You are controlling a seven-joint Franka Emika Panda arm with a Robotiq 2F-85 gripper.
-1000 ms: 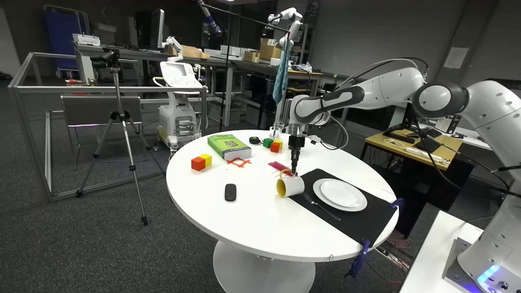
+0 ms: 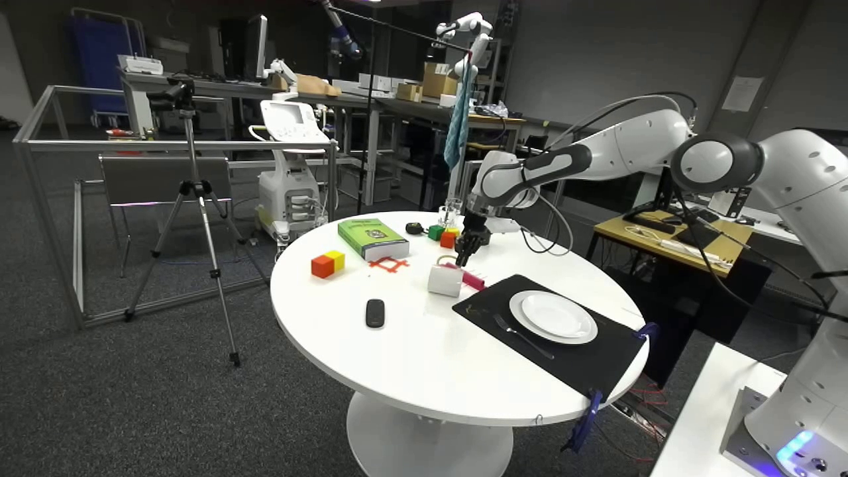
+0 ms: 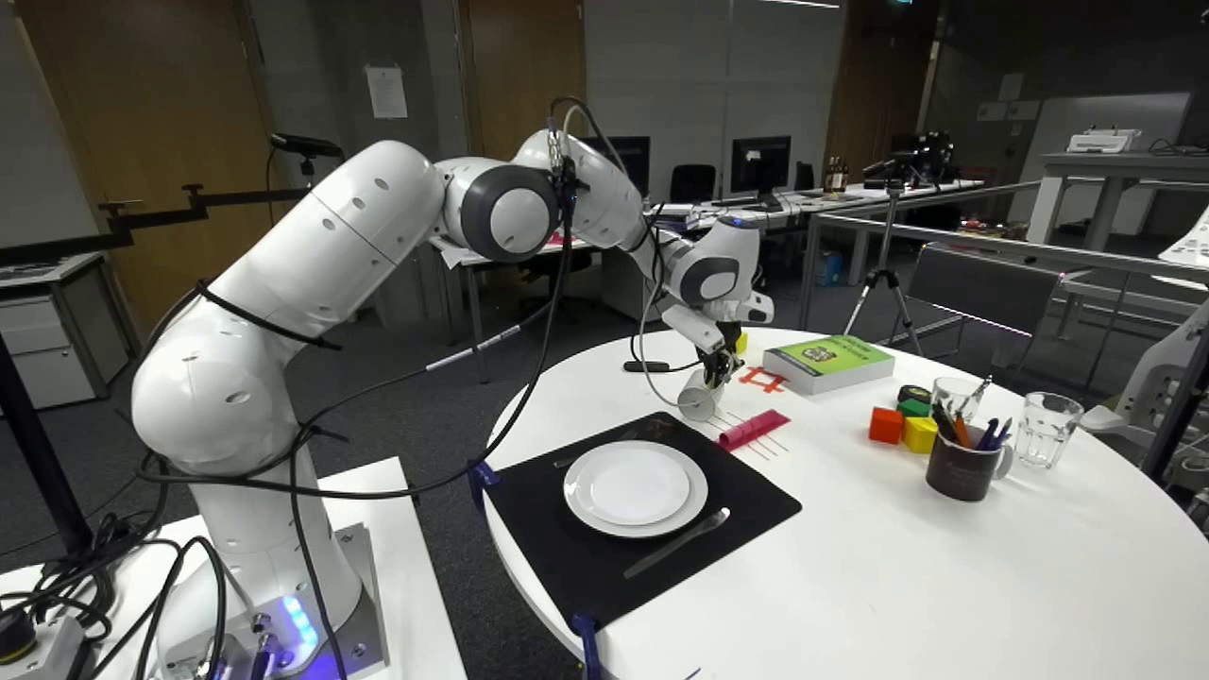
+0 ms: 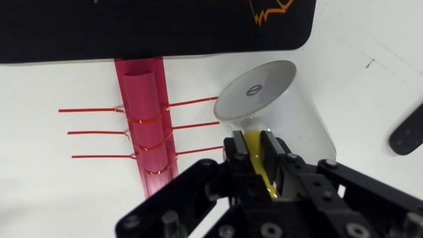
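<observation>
A white mug with a yellow handle is tipped over beside the black placemat. In the wrist view its base, with a small round mark, faces the placemat side; the mouth is hidden. My gripper is shut on the handle, which shows yellow between the two fingers. Exterior view 2 shows the tilted gripper just above the mug. Whether the mug touches the table, I cannot tell.
Close to the mug lies a pink roll with red strips. The black placemat carries white plates and cutlery. A green book, coloured cubes and a black mouse sit around the table. Its front left is clear.
The mug has shifted left and back, off the placemat's edge. It has turned, so its yellow inside no longer shows in exterior view 1. The gripper has gone from upright to tilted.
</observation>
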